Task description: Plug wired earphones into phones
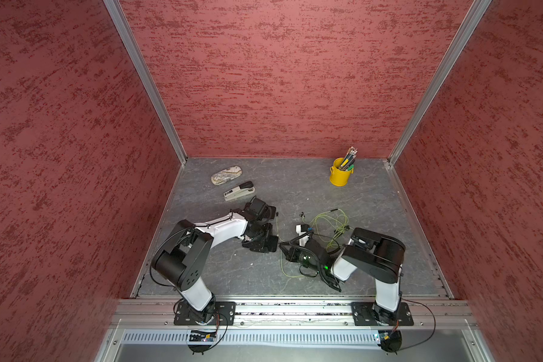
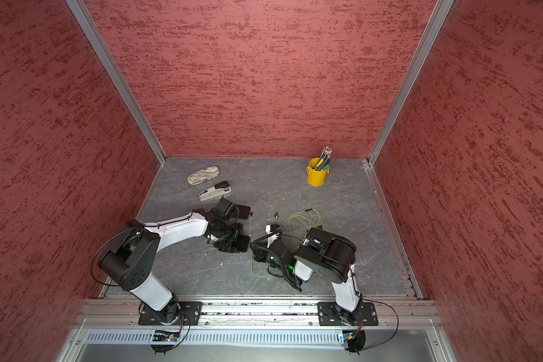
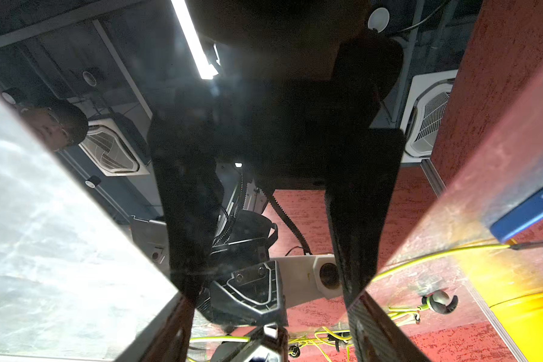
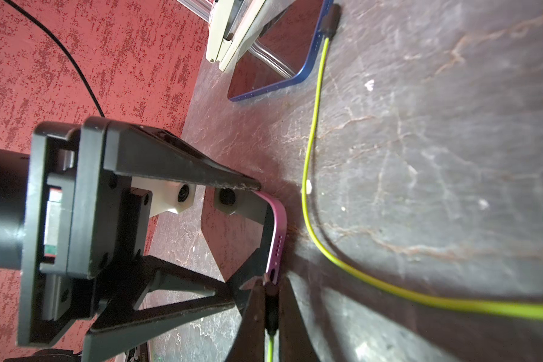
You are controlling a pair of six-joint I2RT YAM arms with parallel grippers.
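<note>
A pink-framed phone [image 4: 277, 235] is gripped across its sides by my left gripper, its port end facing right. A slim black plug [image 4: 271, 310] on a yellow-green wire sits between the fingertips of my right gripper. The plug's tip meets the phone's bottom edge at the port; whether it is seated inside cannot be told. Behind lies a blue-framed phone [image 4: 283, 45], flat on the table. Another dark plug [image 4: 330, 23] lies close along its end edge; how they join is unclear. From above, both grippers almost meet mid-table.
The yellow-green wire [image 4: 310, 150] runs front to back across the table past the phones' right ends, with loops [image 1: 338, 220] beside the right arm. A stapler [image 1: 239, 191], a patterned case [image 1: 226, 175] and a yellow pen bucket [image 1: 340, 175] stand farther back. The back middle is clear.
</note>
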